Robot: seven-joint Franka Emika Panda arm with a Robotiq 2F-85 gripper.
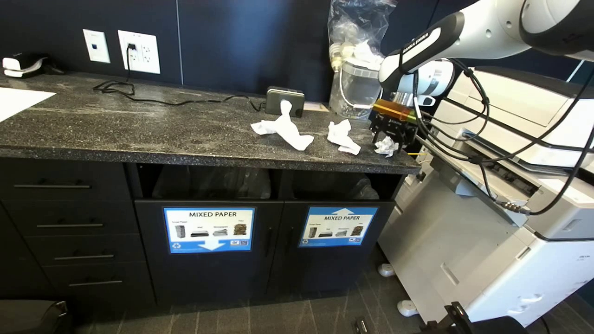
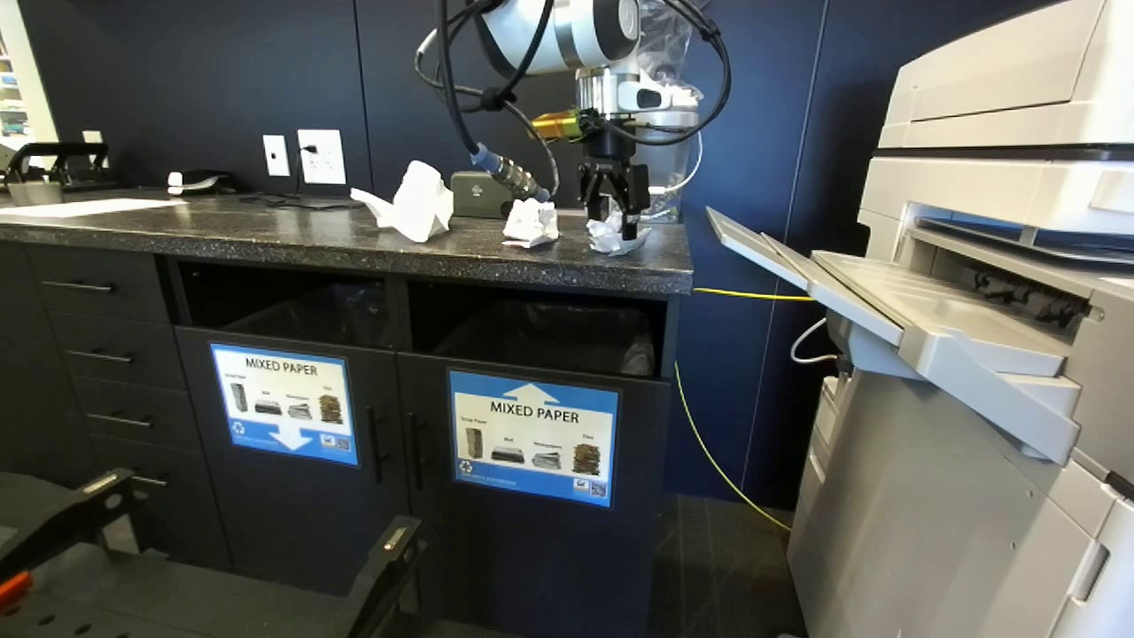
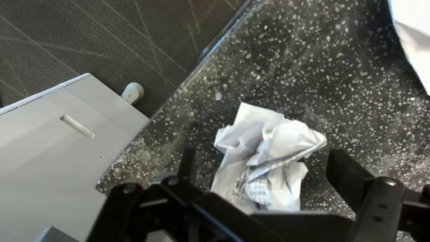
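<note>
A crumpled ball of printed white paper (image 3: 270, 155) lies on the speckled dark counter (image 3: 258, 68), close to its right end. My gripper is open over it, pointing down. In the wrist view one finger (image 3: 342, 171) stands on each side of the paper, with dark counter showing between paper and right finger. Exterior view 2 shows the gripper (image 2: 618, 218) low around the same paper ball (image 2: 614, 236). To its left rest a second crumpled sheet (image 1: 343, 137) and a larger twisted one (image 1: 287, 131).
A clear bucket (image 1: 353, 89) and a small dark box (image 1: 285, 101) stand behind the papers. The printer (image 1: 490, 250) is just beyond the counter's right end. Below the counter are open bin slots (image 2: 532, 331) over cabinet doors marked MIXED PAPER.
</note>
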